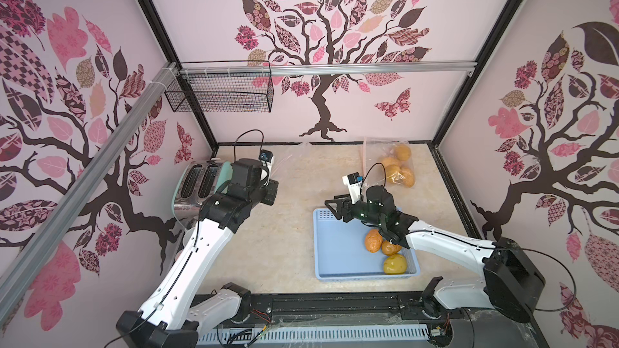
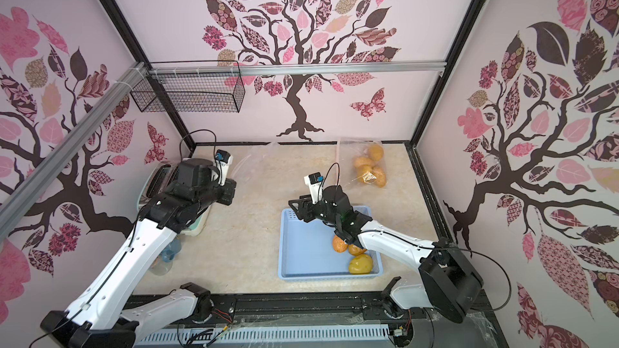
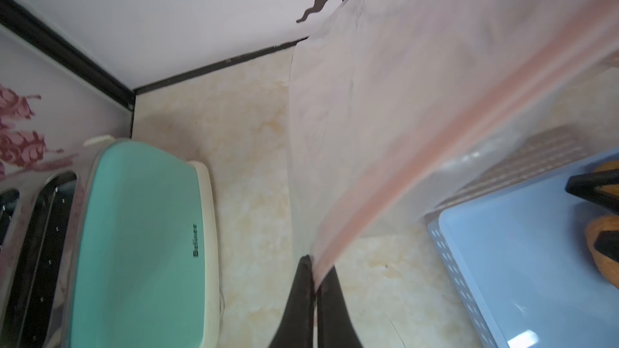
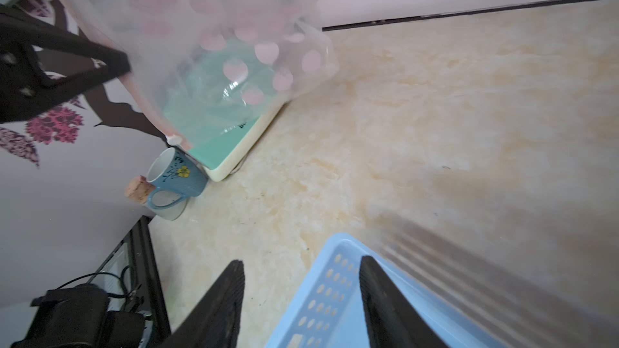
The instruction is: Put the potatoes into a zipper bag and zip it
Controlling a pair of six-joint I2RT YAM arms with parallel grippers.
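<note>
My left gripper is shut on the pink-edged rim of a translucent zipper bag (image 3: 399,109), raised above the table left of centre. My right gripper stands open over the back-left part of a blue tray (image 1: 338,251). Several potatoes lie in the tray's right part, including an orange one (image 1: 372,239) and a yellow one (image 1: 394,264), partly hidden by the right arm in the top views. Another clear bag with several potatoes (image 1: 399,170) lies at the back right.
A mint toaster (image 3: 142,245) stands on the left, with a blue mug (image 4: 183,177) and a cork-topped container (image 4: 138,188) nearer the front. A wire basket (image 1: 219,100) hangs on the rail above. The table's middle, behind the tray, is mostly clear.
</note>
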